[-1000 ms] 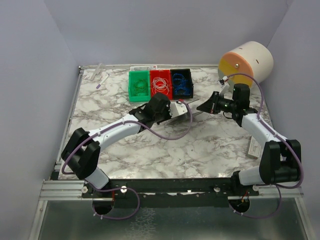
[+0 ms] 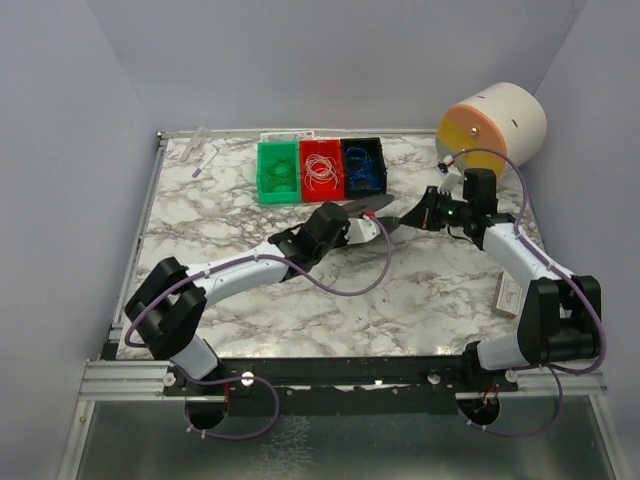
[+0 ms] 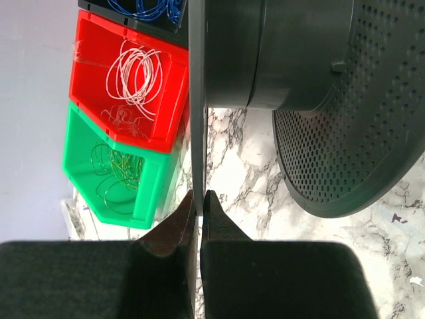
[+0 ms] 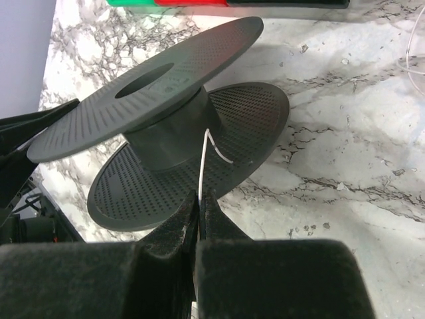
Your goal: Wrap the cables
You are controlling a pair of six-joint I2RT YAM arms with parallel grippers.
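Note:
A dark grey spool (image 4: 166,133) is tilted in the middle of the table. My left gripper is shut on the edge of one of its perforated flanges. My right gripper is shut on a thin white cable (image 4: 202,163), just right of the spool in the top view; the cable runs up to the spool's hub, where its end bends over. In the top view the left arm partly hides the spool.
Behind the spool stand a green bin (image 2: 276,172), a red bin (image 2: 320,172) with white cable and a black bin (image 2: 363,170) with blue cable. A large cream cylinder (image 2: 505,120) stands at the back right.
Over the last second the left arm has shifted slightly toward the front with the spool, whose angle has changed. The right gripper has moved slightly to the right.

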